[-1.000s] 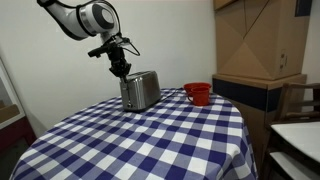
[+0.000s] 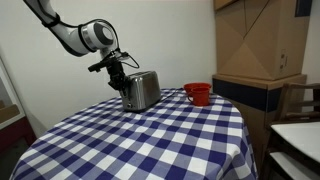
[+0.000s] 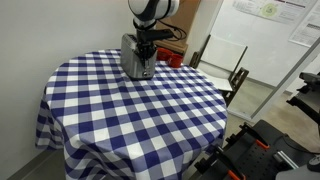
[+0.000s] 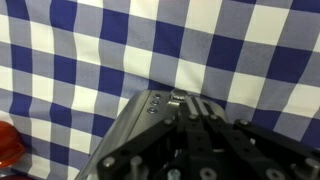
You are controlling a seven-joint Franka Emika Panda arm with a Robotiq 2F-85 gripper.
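A silver toaster (image 2: 146,91) stands upright toward the back of the checkered table. My gripper (image 2: 125,91) is low at its near end, pointing down, shut with nothing visible between its fingers. In the second exterior view the gripper (image 3: 148,63) overlaps the toaster's front (image 3: 132,62). From the wrist, the gripper covers much of the toaster (image 4: 118,127), and a small shiny tab, perhaps the lever (image 4: 178,95), shows right beside the fingertips. Whether they touch it cannot be made out.
Red containers (image 2: 199,95) sit to the right of the toaster; part of one red container (image 4: 10,145) shows at the wrist view's left edge. Bare checkered cloth (image 3: 120,115) covers the front of the table. Cardboard boxes (image 2: 262,45) are stacked beyond it.
The gripper has come down along the toaster's near end, lower now than about a second ago. Toaster and red containers have stayed in place.
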